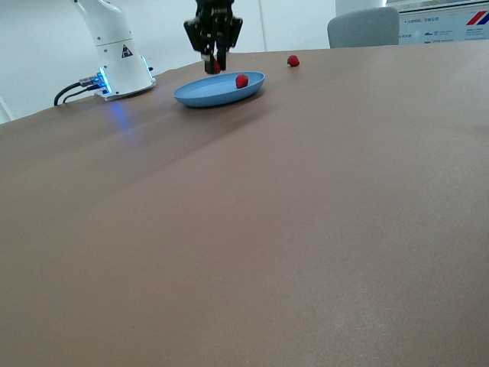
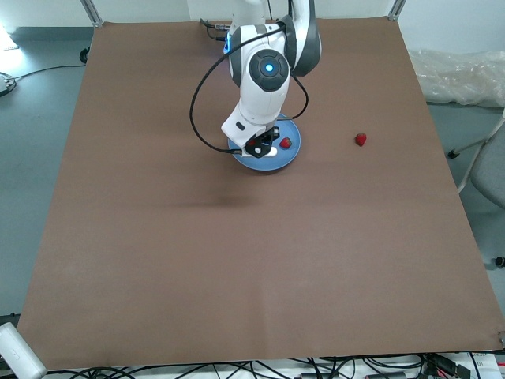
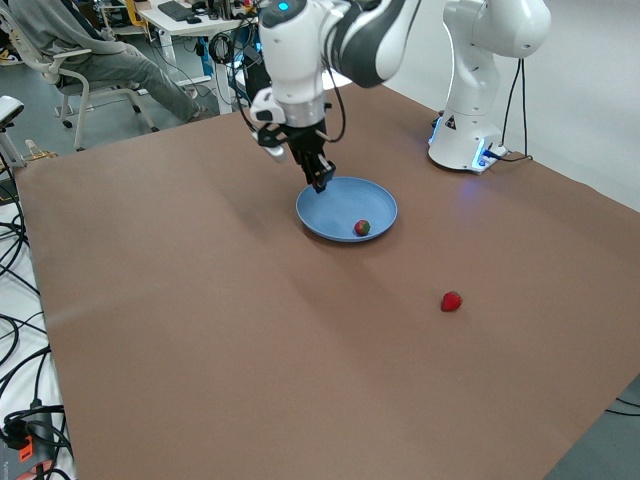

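Observation:
A blue plate (image 2: 284,158) (image 1: 199,95) (image 3: 340,208) lies on the brown table. A red strawberry (image 2: 286,143) (image 1: 241,81) (image 3: 362,228) sits on it. My black gripper (image 1: 214,63) (image 3: 318,182) is over the plate's far part, pointing down, with something red between its fingers in the top view, apparently another strawberry; it is partly hidden in the left view. A further strawberry (image 2: 360,139) (image 1: 293,60) (image 3: 450,301) lies on the table apart from the plate.
The arm's white base (image 1: 122,69) stands behind the plate with cables. Most of the table (image 2: 252,260) is clear. A grey chair (image 2: 489,166) stands beyond the right edge in the left view.

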